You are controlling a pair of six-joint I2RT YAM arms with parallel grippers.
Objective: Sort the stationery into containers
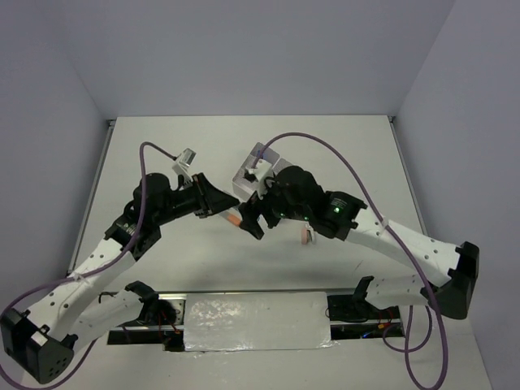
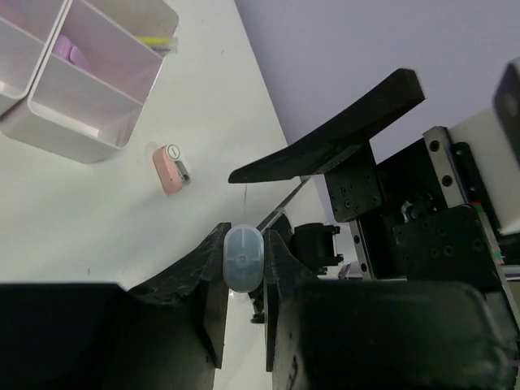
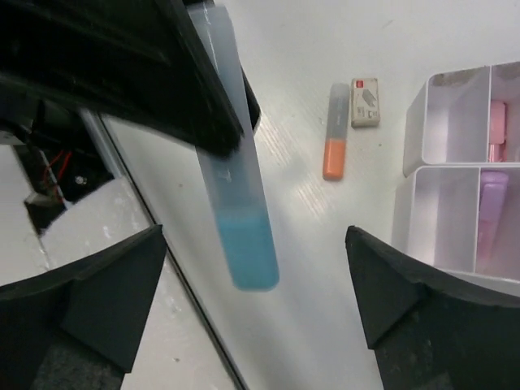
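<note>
My left gripper is shut on a translucent tube with a blue end, seen end-on in the left wrist view and hanging in the air in the right wrist view. My right gripper is open, its fingers apart on either side of the tube's blue end; both grippers meet over the mid table. An orange-ended tube and a boxed eraser lie on the table. A pink object lies beside the organizer, whose compartments hold pink, purple and yellow items.
White table has clear room at left and front. The organizer stands behind the grippers. A front edge with a dark gap and cables borders the table; walls close the sides and back.
</note>
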